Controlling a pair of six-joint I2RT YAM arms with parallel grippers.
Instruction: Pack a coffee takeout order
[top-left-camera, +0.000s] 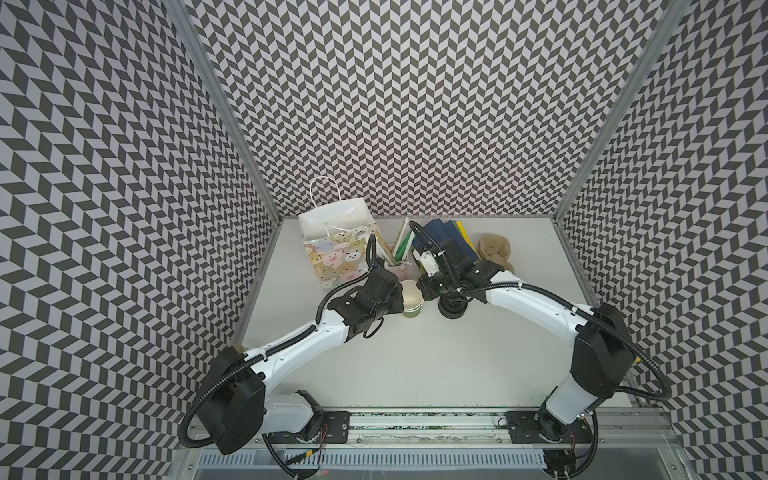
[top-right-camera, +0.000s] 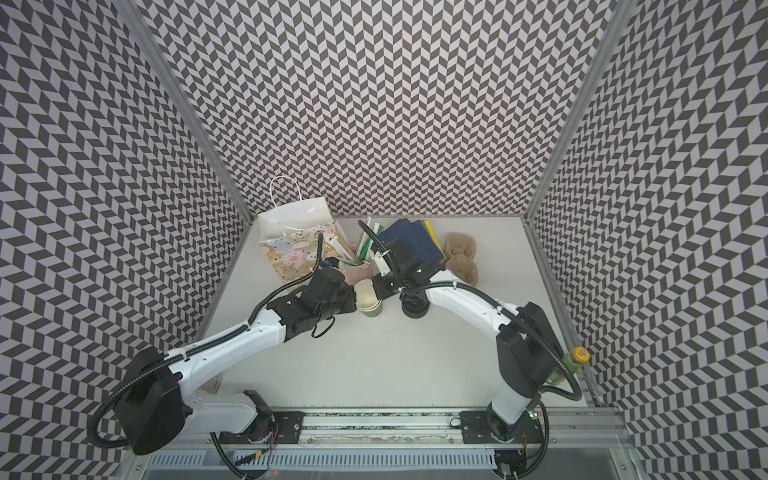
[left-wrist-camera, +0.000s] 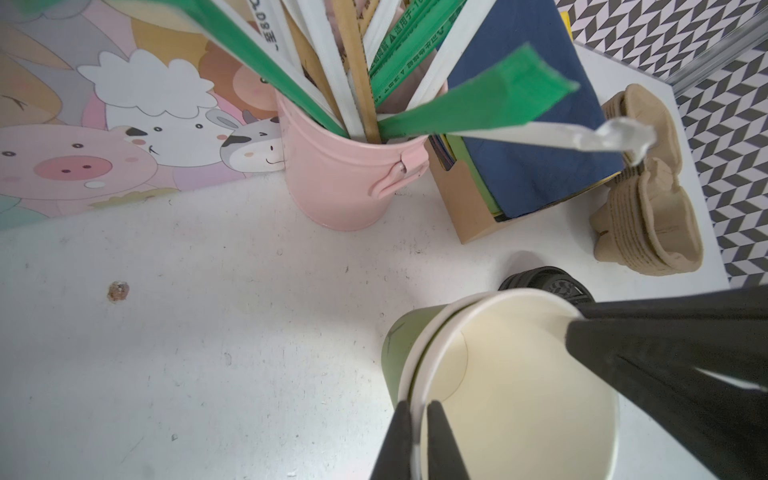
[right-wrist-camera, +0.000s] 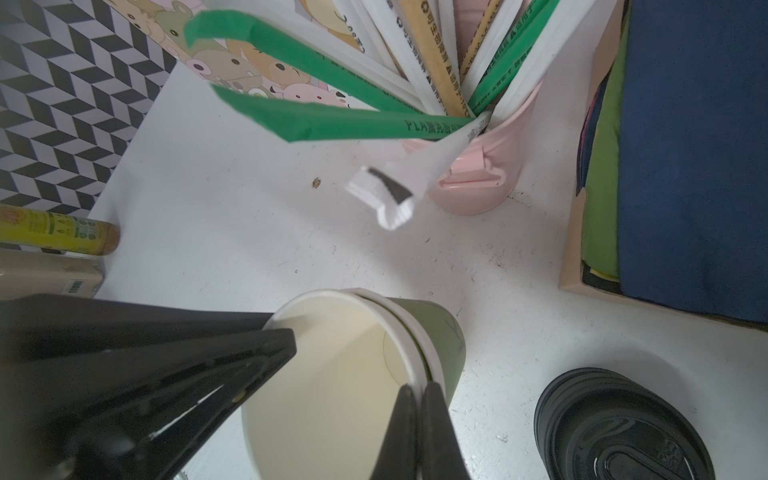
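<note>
Stacked green paper cups with cream insides (top-left-camera: 411, 296) are at the table's middle, between my two grippers. In the left wrist view my left gripper is shut on the near rim of the cups; in the right wrist view my right gripper is likewise shut on the rim from the other side. Black lids (right-wrist-camera: 624, 424) lie just right of the cups. The patterned paper bag (top-left-camera: 336, 248) stands at the back left. Brown cup carriers (top-left-camera: 494, 249) sit at the back right.
Behind the cups are a pink bucket of straws (left-wrist-camera: 336, 192) and a box with dark blue napkins (left-wrist-camera: 536, 168). A yellow-capped bottle (top-right-camera: 581, 353) is at the right edge. The front of the table is clear.
</note>
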